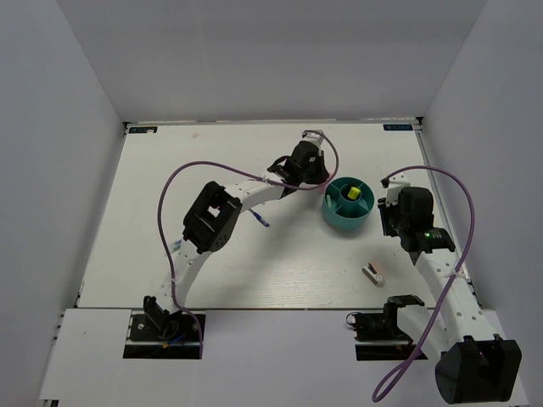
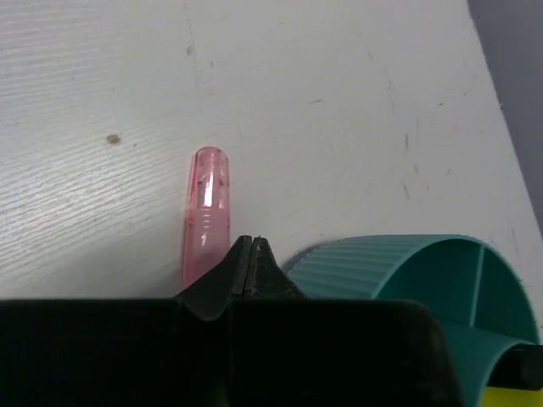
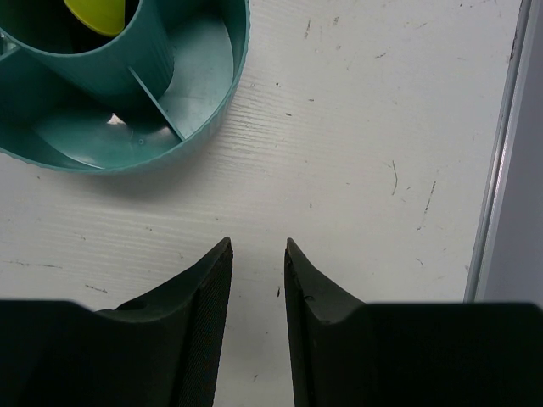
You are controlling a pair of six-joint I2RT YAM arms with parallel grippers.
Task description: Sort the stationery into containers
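The pink translucent stick-shaped item (image 2: pixel 206 216) lies beside the teal holder (image 2: pixel 339 270) in the left wrist view, its near end hidden behind my left gripper. That gripper's fingertips are together; nothing shows clearly between them. From the top, the pink item (image 1: pixel 323 186) is mostly covered by the gripper, left of the round, divided teal holder (image 1: pixel 344 222). A yellow item (image 1: pixel 354 193) stands in its central cup. My right gripper is open and empty over bare table. A blue pen (image 1: pixel 260 218) and a stapler-like item (image 1: pixel 373 273) lie on the table.
A small bluish item (image 1: pixel 176 245) lies by the left arm, partly hidden. Bare white table (image 1: pixel 136 195) stretches across the left side. Grey walls (image 1: pixel 271 59) enclose the back and sides. Purple cables (image 1: pixel 465 195) loop off both arms.
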